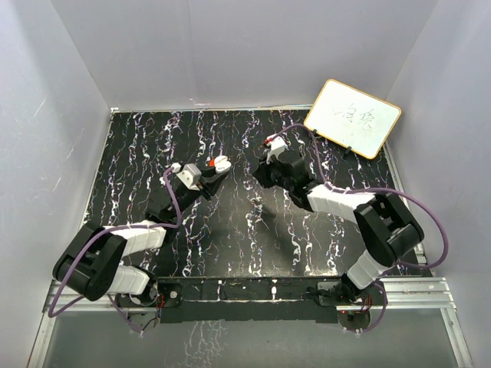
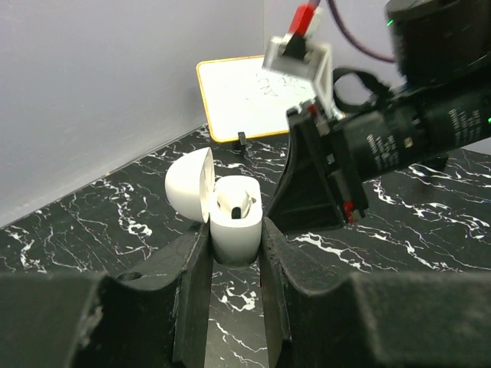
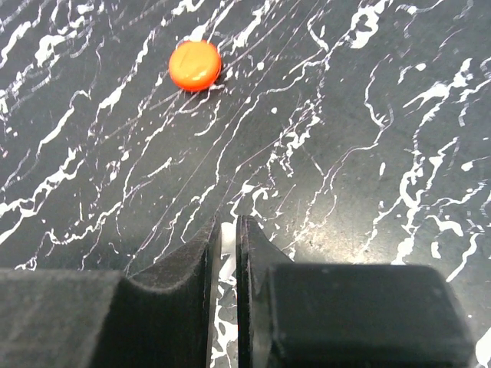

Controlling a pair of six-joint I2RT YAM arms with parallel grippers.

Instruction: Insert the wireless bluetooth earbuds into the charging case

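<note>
My left gripper is shut on the white charging case (image 2: 236, 230), held up off the table. The case's rounded lid (image 2: 188, 188) stands open, and a dark recess shows inside. In the top view the case (image 1: 222, 164) sits left of my right gripper (image 1: 263, 179), which hangs over the table with its dark fingers angled down. A narrow gap divides those fingers in the right wrist view, and a white patch shows in it. Whether that patch is an earbud or marble pattern I cannot tell. Something small and pale (image 1: 256, 202) is on the table just below the right gripper.
An orange round object (image 3: 195, 66) lies on the black, white-veined table. A whiteboard (image 1: 353, 119) stands at the back right. Much of the table's front half is open; the white veins make small white things hard to pick out.
</note>
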